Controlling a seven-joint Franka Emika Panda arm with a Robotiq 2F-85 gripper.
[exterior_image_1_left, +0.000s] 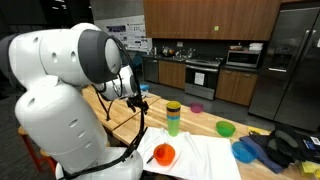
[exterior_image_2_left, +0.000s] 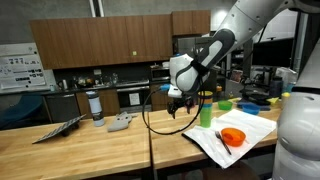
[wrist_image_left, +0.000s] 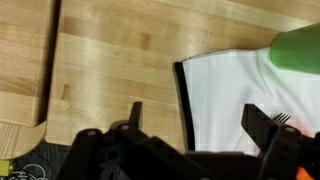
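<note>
My gripper stands open above the wooden tabletop, its two dark fingers wide apart and nothing between them. In exterior view 2 the gripper (exterior_image_2_left: 180, 102) hangs clear of the table, left of a green cup (exterior_image_2_left: 206, 116). Below and to its right a white cloth (wrist_image_left: 225, 90) with a dark edge is spread out. On the cloth sit an orange bowl (exterior_image_2_left: 233, 136) and the green cup (exterior_image_1_left: 173, 128). A fork (wrist_image_left: 283, 118) shows beside the right finger, partly hidden by it.
A green bowl (exterior_image_1_left: 225, 129), a blue bowl (exterior_image_1_left: 243, 152) and a pinkish bowl (exterior_image_1_left: 197, 108) stand beyond the cloth. Dark items (exterior_image_1_left: 285, 146) crowd the right end. A silver canister (exterior_image_2_left: 95, 105) and a grey object (exterior_image_2_left: 119, 122) sit on the other table, which has bare room.
</note>
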